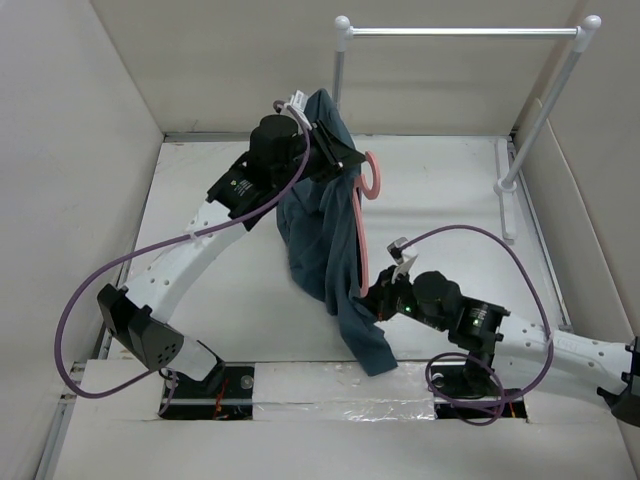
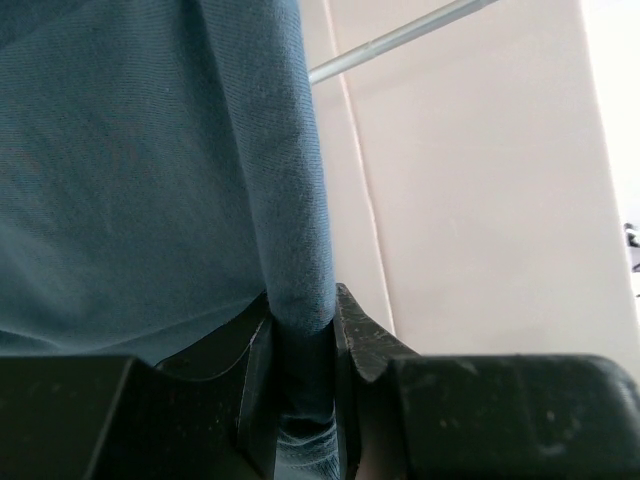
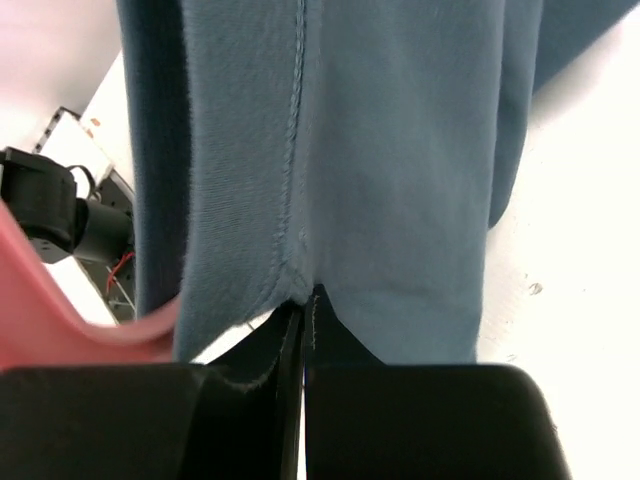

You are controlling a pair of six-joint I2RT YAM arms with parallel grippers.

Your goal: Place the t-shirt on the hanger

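The dark teal t-shirt (image 1: 315, 240) hangs from my left gripper (image 1: 338, 160), which is shut on a fold of it, seen filling the left wrist view's middle (image 2: 295, 200). A pink hanger (image 1: 360, 240) hangs upright along the shirt's right side, hook at top; in the right wrist view its pink bar (image 3: 60, 320) runs behind the shirt's seamed edge. My right gripper (image 1: 372, 300) is at the hanger's lower end against the shirt. It is shut; cloth is between its tips.
A white rack (image 1: 460, 32) stands at the back right with a horizontal bar. Pale walls enclose the workspace. The floor (image 1: 210, 300) around the shirt is clear.
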